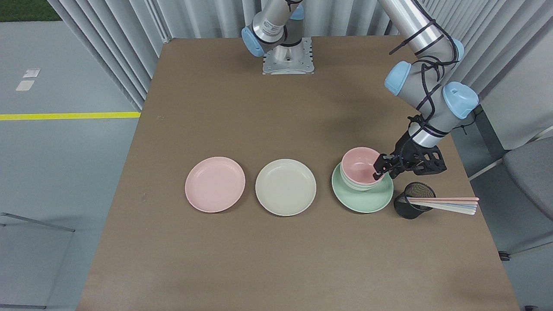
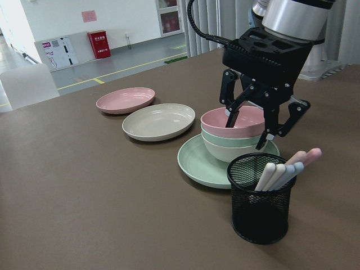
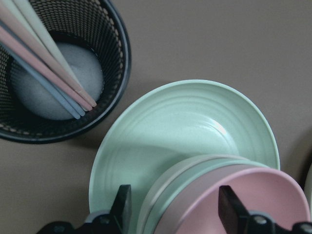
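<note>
My gripper (image 2: 246,135) is open at the top of a stack of bowls, its fingers straddling the near rim of the pink bowl (image 3: 258,195); in the front view it reaches down over that bowl's right side. Beneath the pink bowl are a pale green bowl (image 2: 225,140) and a cream bowl (image 2: 225,153), all on a green plate (image 3: 195,112). Whether the fingers touch the bowls is unclear. A cream plate (image 1: 285,187) and a pink plate (image 1: 215,184) lie in a row to the left in the front view.
A black mesh cup (image 2: 260,219) with pink, white and blue chopsticks (image 1: 446,204) stands right beside the green plate. The front and back middle of the table (image 1: 280,259) are clear. My arm's base (image 1: 288,65) is at the back edge.
</note>
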